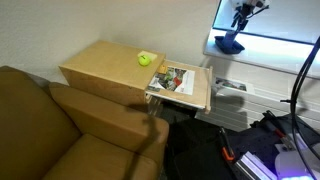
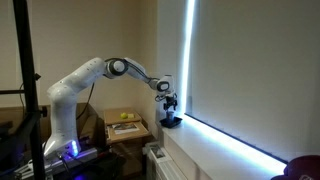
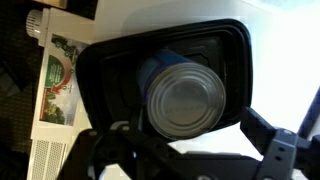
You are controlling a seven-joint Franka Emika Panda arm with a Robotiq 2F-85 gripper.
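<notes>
A can with a silver lid and blue side (image 3: 185, 100) stands in a black bowl or tray (image 3: 228, 37) on the white ledge. Seen from above, its round lid lies between the two dark fingers of my gripper. The fingers are spread wide, with bare space on either side of the lid, so the gripper is open. In exterior view 1 the gripper (image 1: 241, 16) hangs above the dark bowl (image 1: 229, 46). Exterior view 2 shows the gripper (image 2: 167, 98) over the bowl (image 2: 173, 122) too, close to the wall.
A yellow-green ball (image 1: 144, 59) rests on the wooden cabinet top (image 1: 100, 63). The open drawer (image 1: 200, 92) holds printed papers (image 1: 175, 80). A brown sofa (image 1: 85, 135) fills the front left. A dark red round object (image 2: 300, 168) sits at the ledge's near end.
</notes>
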